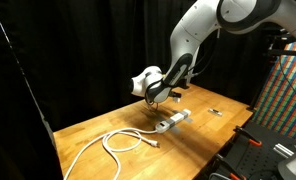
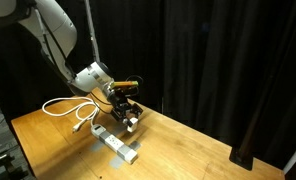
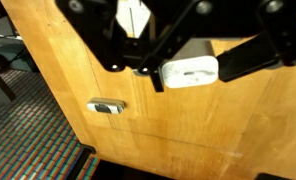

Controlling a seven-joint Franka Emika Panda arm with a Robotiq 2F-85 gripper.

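My gripper (image 2: 127, 116) is shut on a small white block (image 2: 131, 124), which looks like a plug or adapter. In the wrist view the block's rounded white face (image 3: 190, 71) shows between the dark fingers. A white power strip (image 1: 173, 121) lies on the wooden table just below and in front of the gripper. The held block is above the table, close to the strip; exterior view 2 shows the strip (image 2: 115, 145) at its near side. Whether the two touch is hard to tell.
A white cable (image 1: 113, 135) loops across the table's left front. A small grey-and-dark item (image 3: 106, 106) lies near the table's edge. Exterior view 2 shows a black upright post (image 2: 241, 157) on otherwise clear table at right. Black curtains (image 2: 203, 70) hang behind.
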